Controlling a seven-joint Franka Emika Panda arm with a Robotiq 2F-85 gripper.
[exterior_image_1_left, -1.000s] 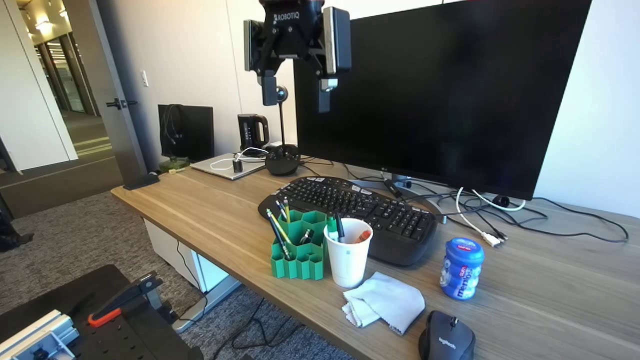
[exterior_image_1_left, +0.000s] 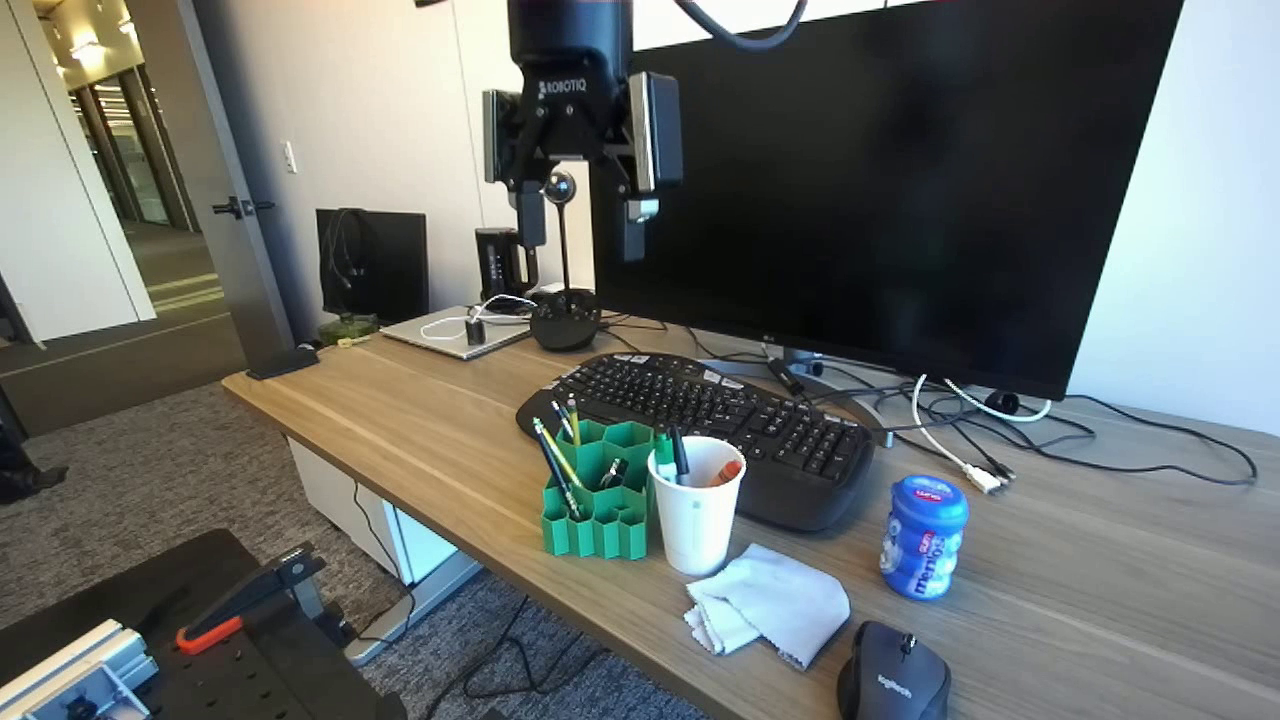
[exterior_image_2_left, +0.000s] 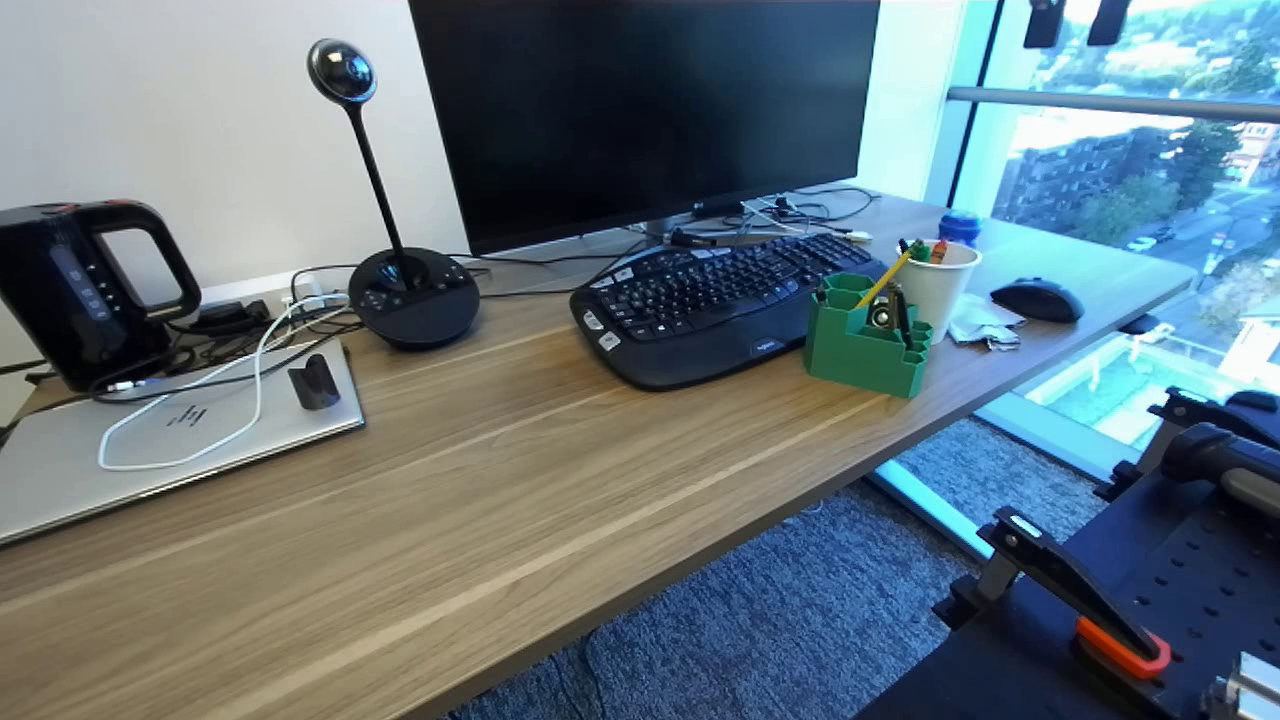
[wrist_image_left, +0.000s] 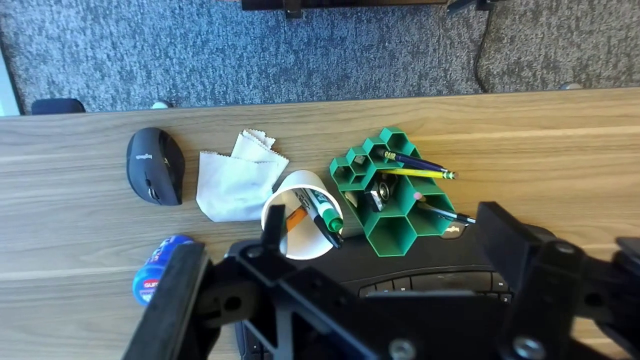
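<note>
My gripper (exterior_image_1_left: 581, 230) hangs open high above the desk, its two fingers well apart and nothing between them. In the wrist view, the fingers (wrist_image_left: 274, 231) show over the near side of the keyboard. A white paper cup (wrist_image_left: 303, 243) holds a green marker (wrist_image_left: 328, 214), a black marker (wrist_image_left: 324, 228) and an orange item (wrist_image_left: 295, 218). Beside it stands the green honeycomb organizer (wrist_image_left: 391, 237), with a yellow pencil (wrist_image_left: 414, 173), dark pens and a small dark object inside. Only the fingertips of my gripper (exterior_image_2_left: 1071, 26) appear at the top of exterior view 2.
A black keyboard (exterior_image_1_left: 828, 462) lies behind the organizer and cup, in front of a large monitor (exterior_image_1_left: 888, 180). Nearby are a grey cloth (exterior_image_1_left: 780, 600), a mouse (exterior_image_1_left: 894, 678) and a blue gum bottle (exterior_image_1_left: 925, 536). Bare desk (exterior_image_2_left: 540, 504) stretches across exterior view 2.
In exterior view 1 my gripper has shifted slightly left and a little lower, staying open. The objects on the desk have not moved.
</note>
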